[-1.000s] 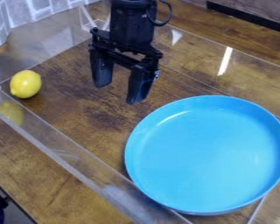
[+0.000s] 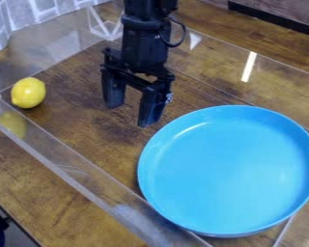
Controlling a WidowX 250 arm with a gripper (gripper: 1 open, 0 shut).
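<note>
My black gripper (image 2: 134, 96) hangs over the wooden floor in the upper middle of the camera view, its two fingers spread apart with nothing visible between them. A yellow lemon (image 2: 28, 93) rests at the left, beside the clear wall. A large blue round tray (image 2: 227, 174) fills the lower right, below and right of my gripper.
A transparent wall (image 2: 73, 174) runs diagonally along the lower left. Bare wooden floor lies between the lemon, my gripper and the tray, and at the upper right.
My gripper has shifted only slightly, with a small change in the angle of its fingers. The lemon and the tray are where they were.
</note>
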